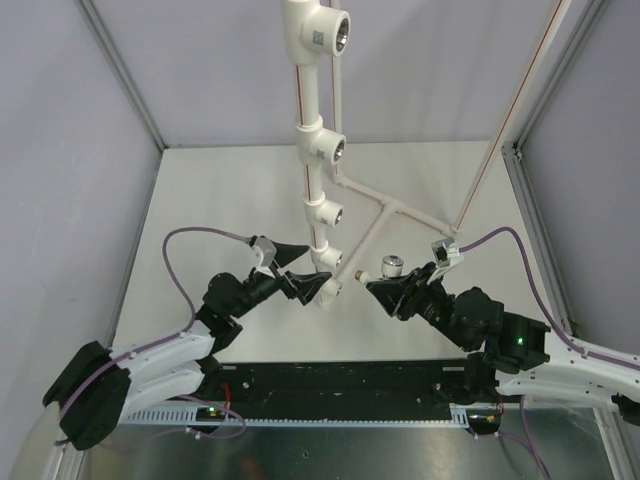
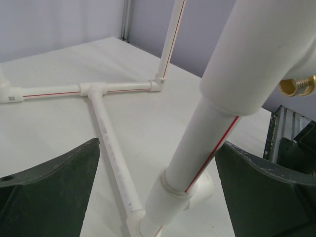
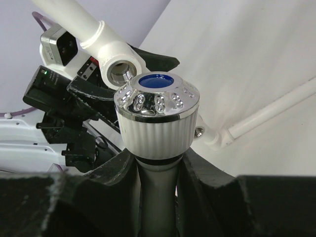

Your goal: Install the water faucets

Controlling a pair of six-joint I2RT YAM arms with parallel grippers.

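A white vertical pipe [image 1: 306,92] carries several side sockets; one threaded socket [image 3: 121,72] shows behind the faucet in the right wrist view. My right gripper [image 1: 395,297] is shut on a faucet [image 3: 155,113] with a ribbed white collar, chrome handle and blue cap, held to the right of the pipe. My left gripper [image 1: 305,270] is open just left of the lower pipe. In the left wrist view its fingers lie either side of the pipe [image 2: 200,150], which rises between them; contact cannot be told.
White floor pipes [image 1: 370,195] and thin uprights [image 1: 505,100] stand behind on the white board [image 1: 210,190]. Side walls bound the space. The board's left part is clear apart from my left arm.
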